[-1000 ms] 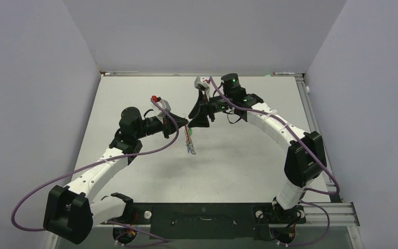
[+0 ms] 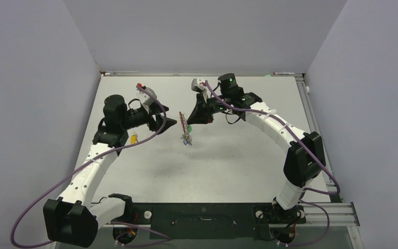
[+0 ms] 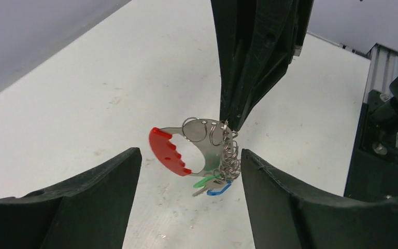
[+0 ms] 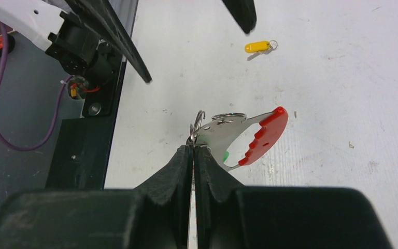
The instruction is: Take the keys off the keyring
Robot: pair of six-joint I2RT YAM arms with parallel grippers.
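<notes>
My right gripper is shut on the keyring (image 4: 197, 127), a bunch of metal rings and keys with a flat bottle-opener-like piece with a red serrated grip (image 4: 269, 132). It hangs near mid-table in the top view. In the left wrist view, green and blue key covers (image 3: 217, 191) dangle below it. My left gripper stands open just left of the bunch, apart from it, with nothing held between its fingers.
A yellow key tag (image 4: 256, 46) with a key lies on the left part of the white table. Grey walls stand on the sides and back; much of the table is clear.
My left gripper has opened and moved back left and toward the rear, away from the bunch. The right gripper has shut on it, and the bunch now hangs at a different angle.
</notes>
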